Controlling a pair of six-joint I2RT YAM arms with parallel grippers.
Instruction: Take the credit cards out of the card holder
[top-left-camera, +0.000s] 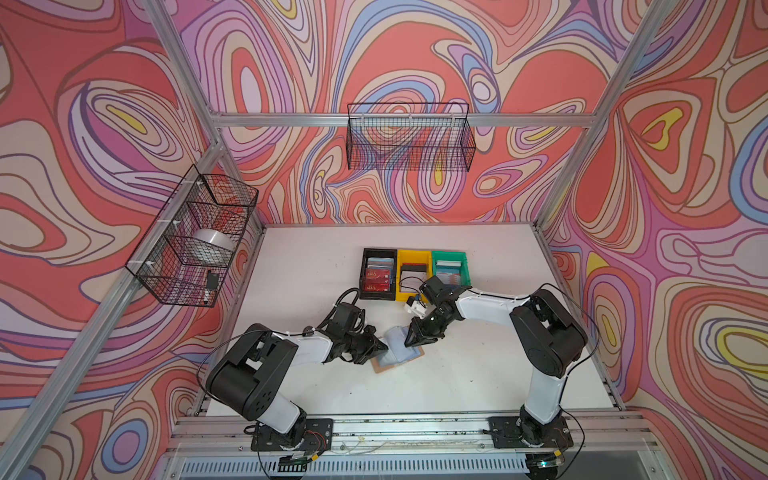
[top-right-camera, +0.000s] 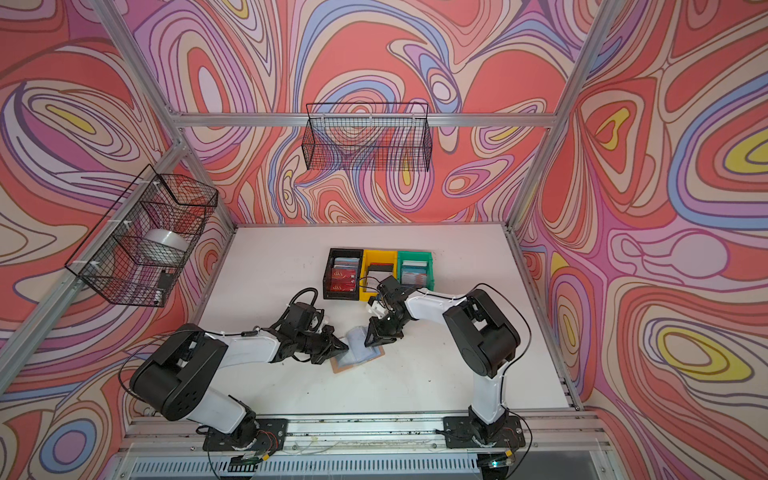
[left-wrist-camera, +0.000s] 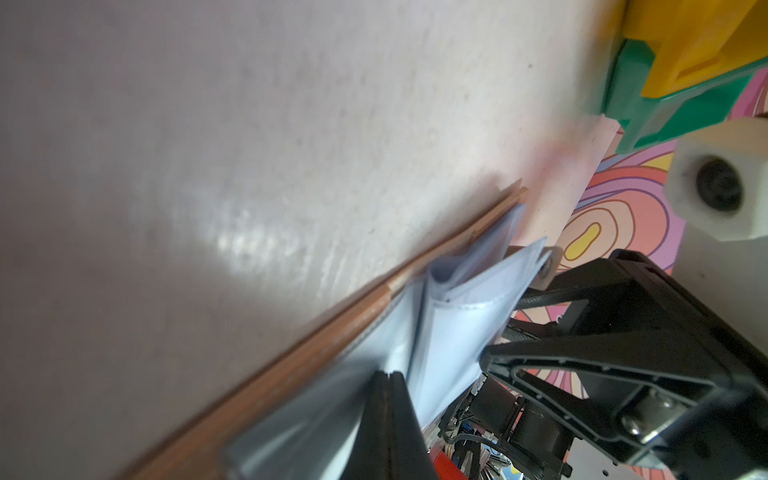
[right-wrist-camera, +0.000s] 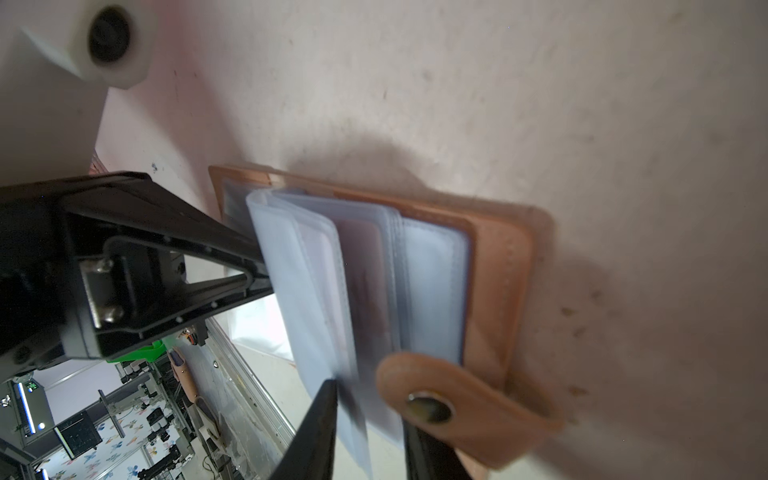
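The open tan card holder lies on the front middle of the table, its clear plastic sleeves fanned up. My left gripper is shut at the sleeves on its left, as the left wrist view shows; whether anything thin is between its fingers is hidden. My right gripper is over the holder's right part, fingertips part open around or beside the raised sleeves. A tan strap with a snap stands near its fingers. No loose card shows clearly on the table.
Behind the holder stand a black bin with red packs, a yellow bin and a green bin. The table is clear at both sides. Wire baskets hang on the walls.
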